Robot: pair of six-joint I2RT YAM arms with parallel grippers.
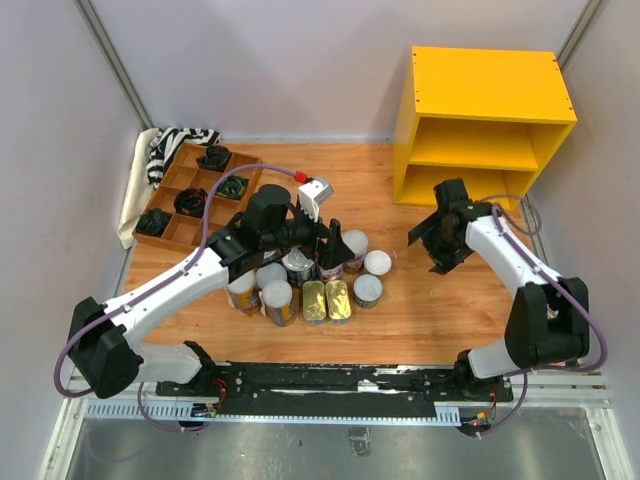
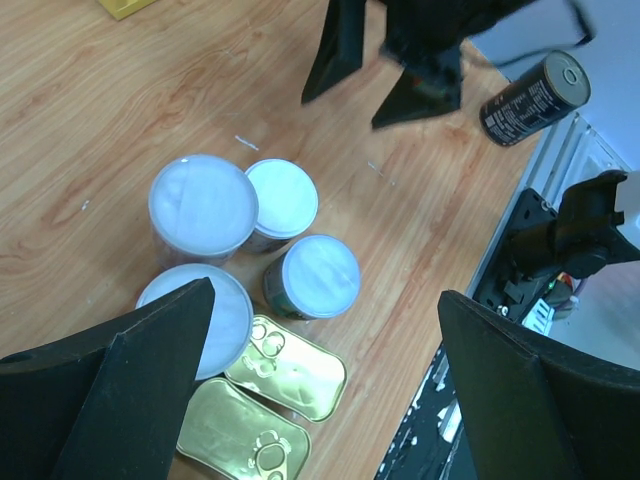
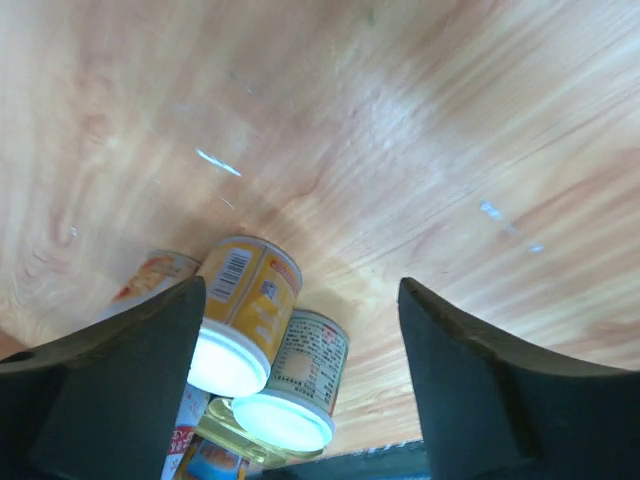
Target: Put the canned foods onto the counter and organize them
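A white-lidded can (image 1: 378,262) stands on the wooden table, close to a taller can (image 1: 354,244) and a short grey-lidded can (image 1: 368,289). Two gold flat tins (image 1: 325,300) lie just left of them, with several more cans (image 1: 280,300) clustered beyond. Above this cluster my left gripper (image 1: 334,250) hangs open and empty; lids and tins show below its fingers in the left wrist view. My right gripper (image 1: 428,250), apart from the white-lidded can on its left, is open with nothing held. Its wrist view has a yellow-labelled can (image 3: 255,305) and a green-labelled can (image 3: 305,370) low between the fingers.
A yellow two-level shelf (image 1: 490,75) stands empty at the back right. At the back left are a wooden divided tray (image 1: 180,180) with black bundles and a striped cloth (image 1: 180,143). A black can (image 2: 535,98) stands near the right edge. Table space between cluster and shelf is bare.
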